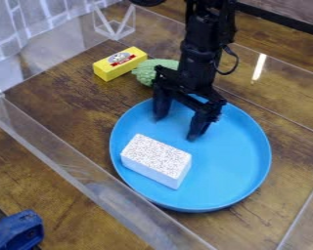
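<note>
My black gripper (186,115) is down at the back of a round blue plate (225,171), its fingers spread over the plate's surface and dark against it. Whether anything is between them is hard to tell. A white speckled block (156,159) lies on the front left of the plate, apart from the fingers. Just behind the plate, partly hidden by the gripper, is a pale green object (159,71).
A yellow box (117,63) lies on the wooden table (67,107) at the back left. A blue object (13,232) sits at the bottom left corner, near a clear plastic edge along the left. The table's right side is clear.
</note>
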